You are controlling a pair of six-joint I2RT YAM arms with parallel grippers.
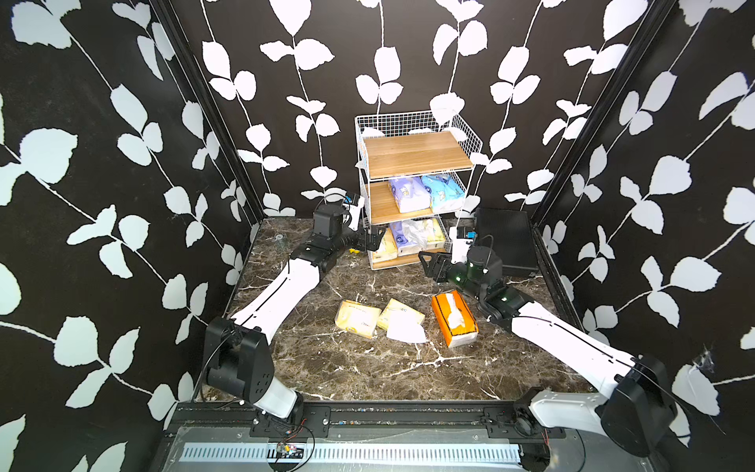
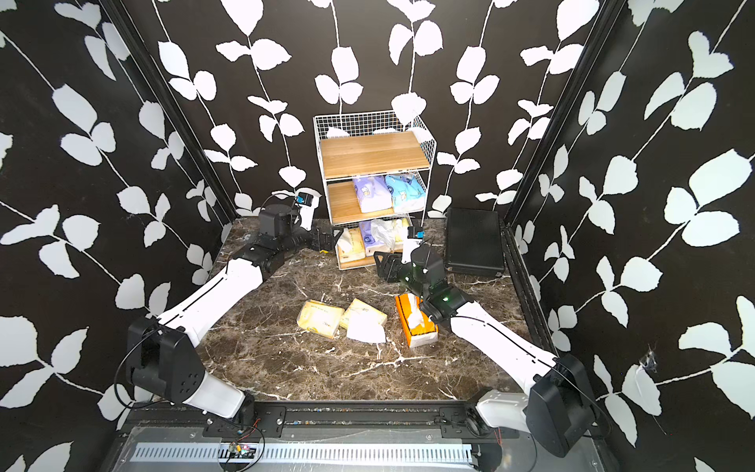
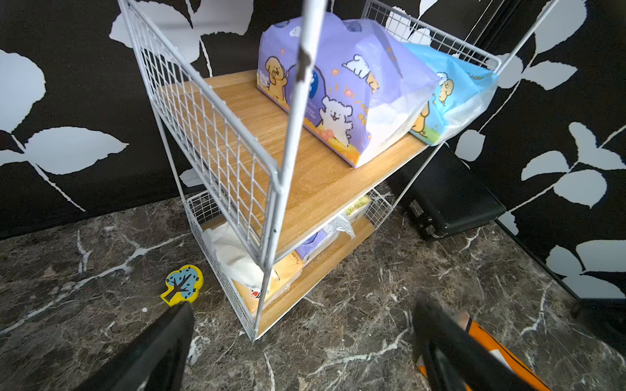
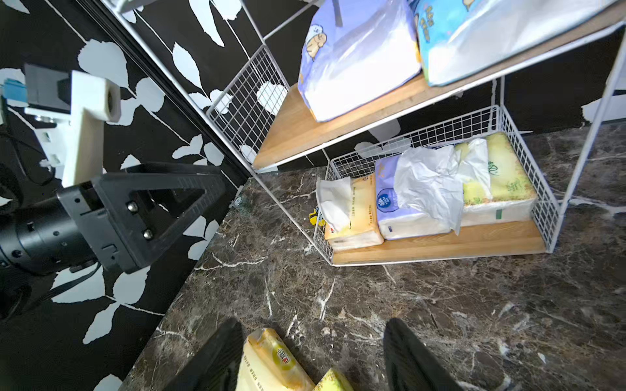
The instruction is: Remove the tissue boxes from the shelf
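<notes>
On the middle shelf board stand a purple tissue pack (image 3: 345, 84) and a blue tissue pack (image 3: 450, 84). Side by side on the bottom board are an orange-yellow pack (image 4: 355, 211), a second purple pack (image 4: 397, 202) and a green-yellow pack (image 4: 499, 176), with white tissue hanging over them. Two yellow packs (image 1: 358, 318) (image 1: 399, 311) and an orange tissue box (image 1: 454, 318) lie on the table. My left gripper is open and empty, at the shelf's left front. Open and empty too, my right gripper is in front of the bottom board.
The shelf's top board (image 1: 417, 153) is bare. A black case (image 1: 505, 240) lies right of the shelf. A yellow-blue tree-shaped piece (image 3: 182, 284) is on the table to the left of it. Front table space is clear on both sides of the packs.
</notes>
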